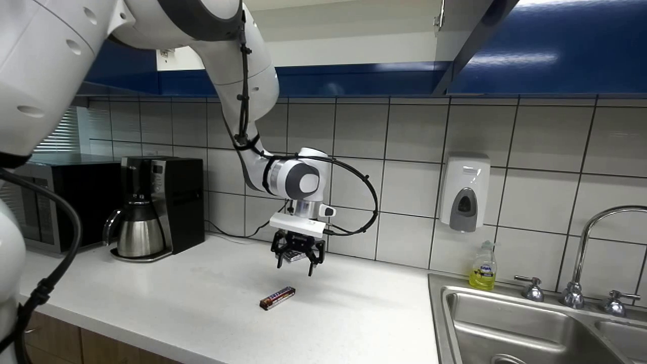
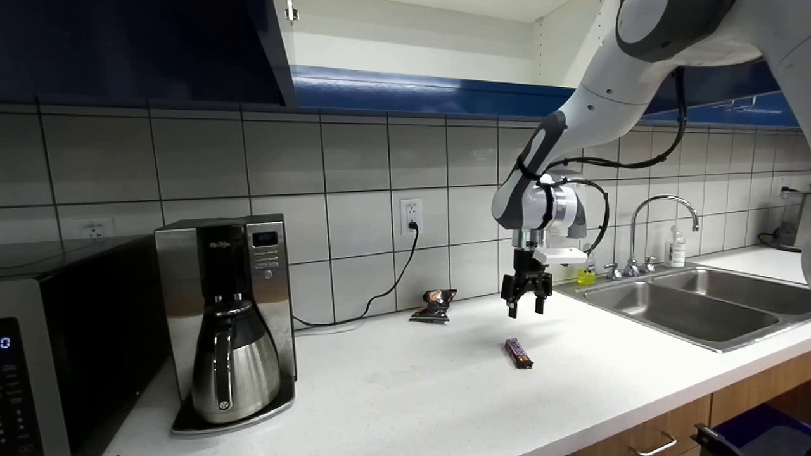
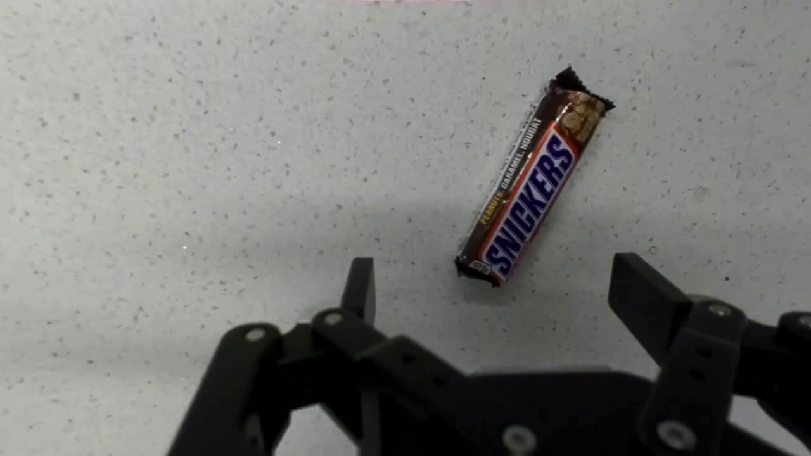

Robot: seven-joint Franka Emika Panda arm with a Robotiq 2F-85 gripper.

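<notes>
A Snickers bar (image 3: 526, 190) in a brown wrapper lies flat on the white counter, slanting in the wrist view. It shows too in exterior view 1 as a small bar (image 1: 277, 298) and in exterior view 2 as a dark bar (image 2: 518, 354). Above the counter hangs my gripper, its fingers spread wide with nothing between them. Bar and gripper are apart; in exterior view 1 the gripper (image 1: 295, 269) is higher and farther back than the bar.
A crumpled dark snack bag (image 2: 434, 305) rests by the tiled wall. The coffee maker (image 2: 228, 327) and microwave (image 1: 63, 200) occupy the left end. In exterior view 1 a steel sink (image 1: 450, 327) and yellow soap bottle (image 1: 483, 269) are on the right. Counter around the bar is clear.
</notes>
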